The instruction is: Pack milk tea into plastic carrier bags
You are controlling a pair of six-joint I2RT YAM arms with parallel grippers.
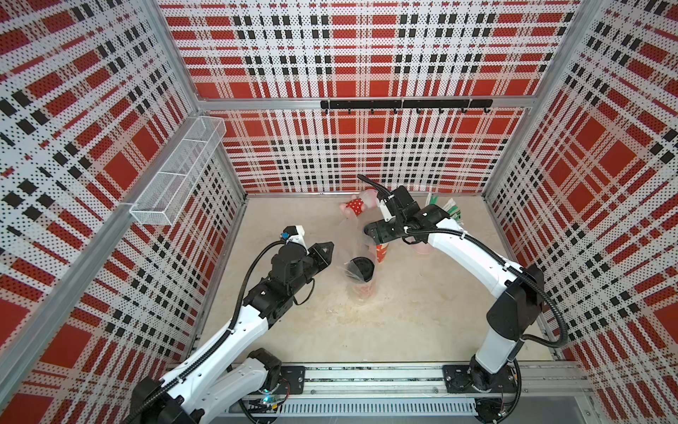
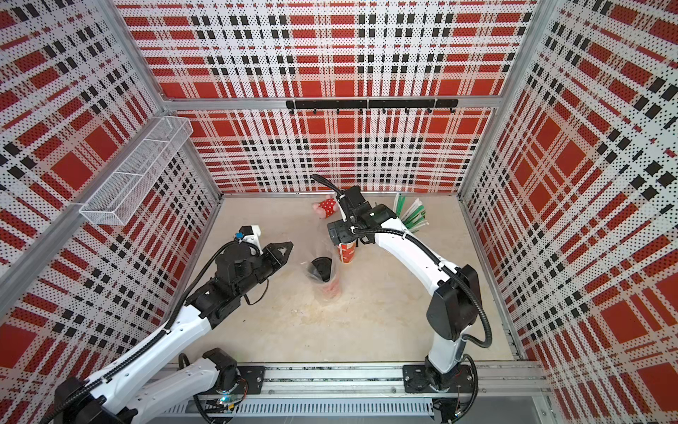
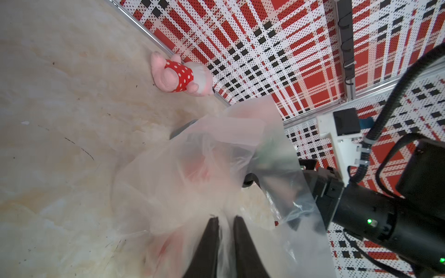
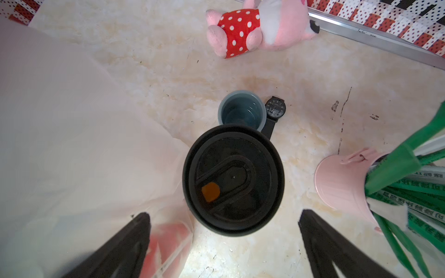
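A cup with a black lid [image 1: 361,270] stands inside the clear plastic bag [image 1: 362,291], whose upper part rises loosely around it. Beside the bag is a second cup [image 2: 346,253], orange-red, its black lid [image 4: 233,180] seen from above. Over that second cup hangs my right gripper, open, with a finger on either side of the lid and neither seen touching it. My left gripper is at the bag's left, its fingers parted by a narrow gap. Bag film [image 3: 185,171] fills the space ahead of them; whether any lies between the tips is unclear.
Behind the second cup are a blue-grey cup [image 4: 242,110] and a watch [image 4: 275,108]. A pink plush toy [image 4: 259,27] lies at the back edge. To the right, a pink container [image 4: 345,180] holds green-and-white packets. The table's front is clear.
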